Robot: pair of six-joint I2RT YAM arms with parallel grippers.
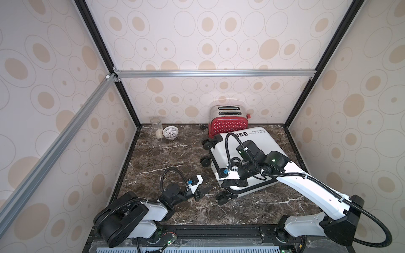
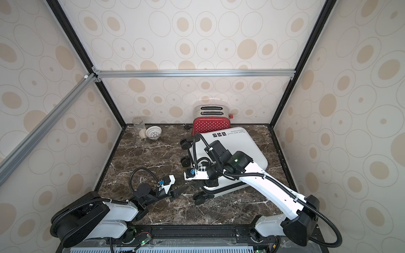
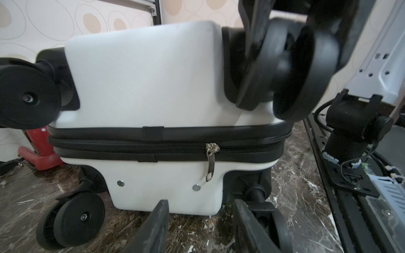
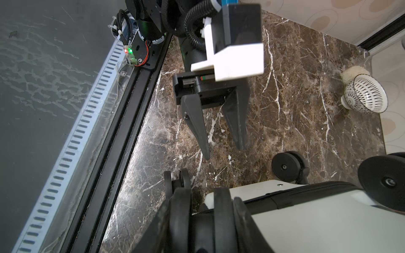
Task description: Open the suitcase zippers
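Note:
The white suitcase [image 1: 263, 145] lies flat, its wheeled end facing my left arm. Across that end runs a black zipper band [image 3: 109, 145]. A metal zipper pull [image 3: 210, 163] hangs from the slider, right of the band's middle; I cannot tell how far the zipper is parted. My right gripper is shut on the upper near wheel [image 3: 291, 69], a finger on each side. Facing the wheeled end, my left gripper is open and empty. Its fingers [image 3: 157, 223] are apart from the pull, lower in the left wrist view.
Behind the suitcase stands a red dotted toaster [image 1: 228, 124]. A white perforated bowl [image 1: 170, 132] and a glass jar [image 1: 156, 124] sit at the back left. Lower wheels [image 3: 80, 217] jut from the suitcase. The left tabletop [image 1: 147, 156] is otherwise clear.

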